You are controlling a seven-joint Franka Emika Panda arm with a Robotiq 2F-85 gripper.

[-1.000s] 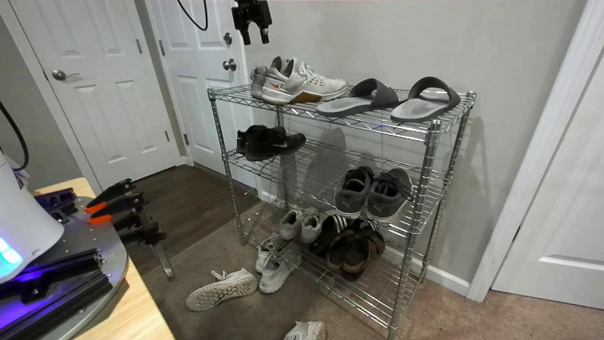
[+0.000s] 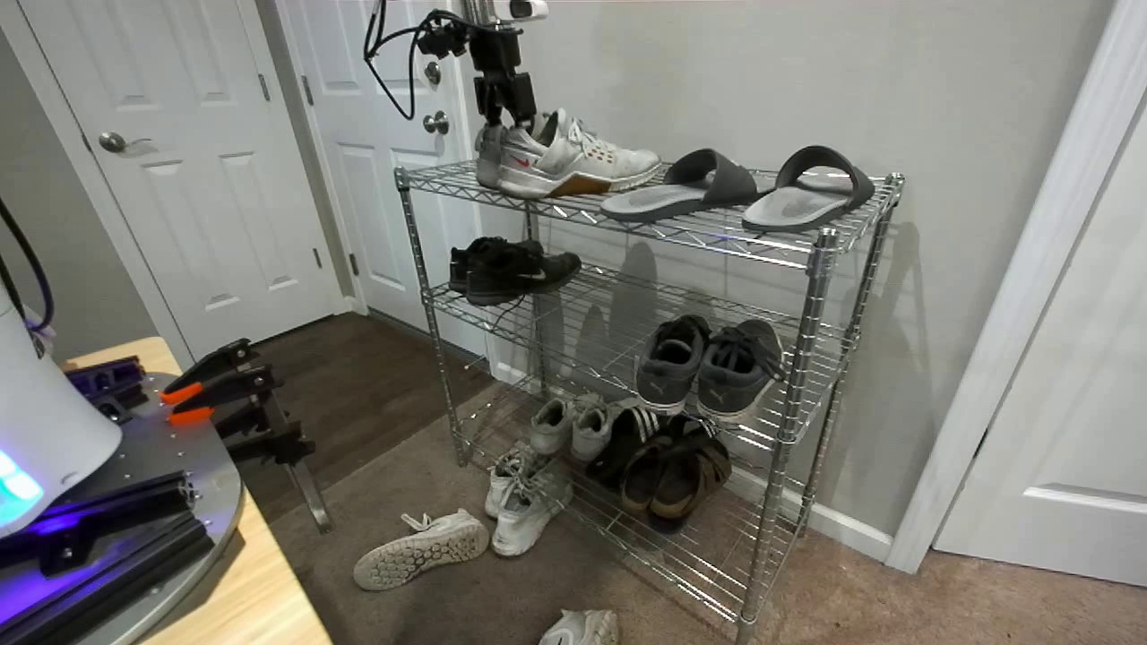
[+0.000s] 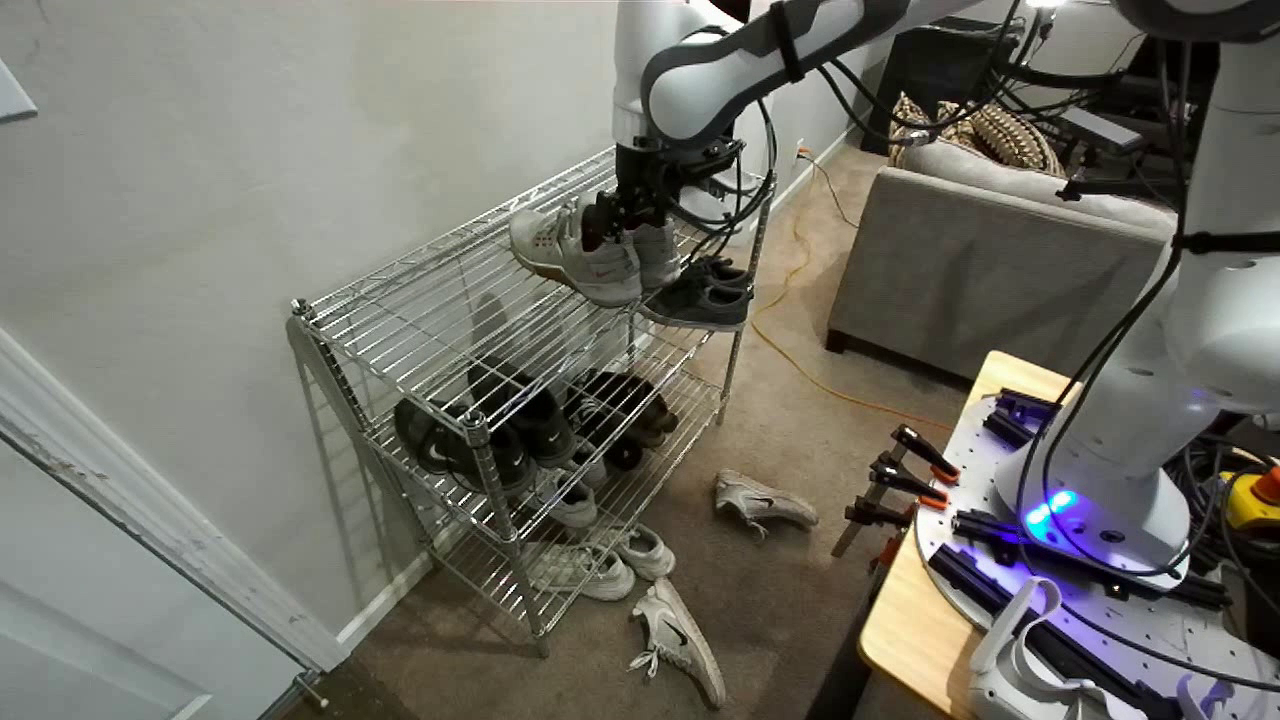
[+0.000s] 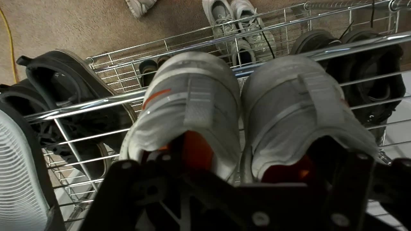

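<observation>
A pair of white-grey sneakers (image 2: 581, 156) stands side by side on the top shelf of the wire rack (image 2: 704, 236). My gripper (image 2: 510, 120) is open, pointing down at their heel end. In the wrist view the left sneaker (image 4: 192, 92) and right sneaker (image 4: 287, 96) show their heels and orange-red linings. The dark fingers reach the shoe openings, apparently one at each shoe; how deep they sit is hidden. Both sneakers rest on the shelf.
Grey slide sandals (image 2: 688, 188) lie right of the sneakers. The middle shelf holds black sneakers (image 2: 511, 269) and dark grey sneakers (image 2: 710, 365). Several shoes fill the bottom shelf; loose white shoes (image 2: 421, 550) lie on the carpet. The wall stands close behind the rack.
My gripper has come down and slightly right, from hanging clear above the sneakers to their heel openings. The shoes have not visibly moved.
</observation>
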